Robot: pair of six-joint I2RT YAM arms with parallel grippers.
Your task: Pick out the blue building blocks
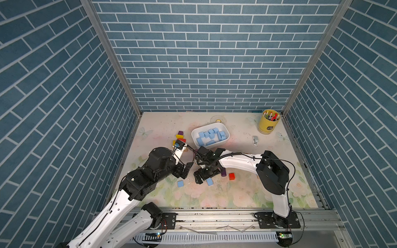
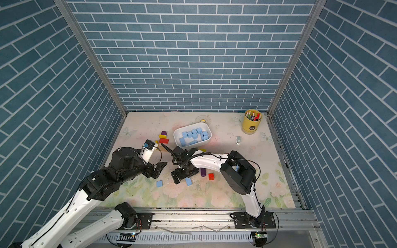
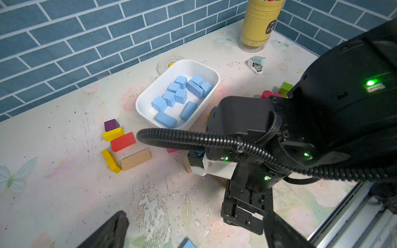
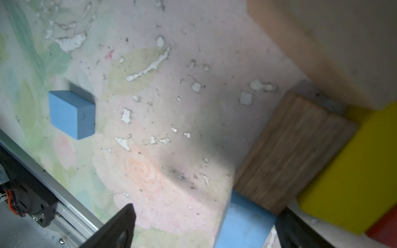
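Two blue blocks lie on the table near its front: one on the left point(image 1: 180, 183), the other point(image 1: 209, 181) close to my right gripper point(image 1: 202, 178). In the right wrist view that nearer blue block point(image 4: 246, 223) touches a brown wooden block point(image 4: 294, 150) and shows between the open fingers, toward the right one. The left blue block point(image 4: 72, 114) stands clear there. My left gripper point(image 1: 184, 170) is open above the table, nothing between its fingers; the left block's corner point(image 3: 188, 243) peeks in at the bottom of its wrist view. Several blue blocks sit inside the white bin point(image 3: 143, 108).
Beside the brown block is a yellow block point(image 4: 351, 165). Red point(image 3: 123, 141), purple point(image 3: 111, 125) and wooden point(image 3: 136, 159) blocks lie left of the bin. A yellow pen cup point(image 1: 268, 121) and stapler point(image 1: 255, 140) stand back right. The two arms are close together mid-table.
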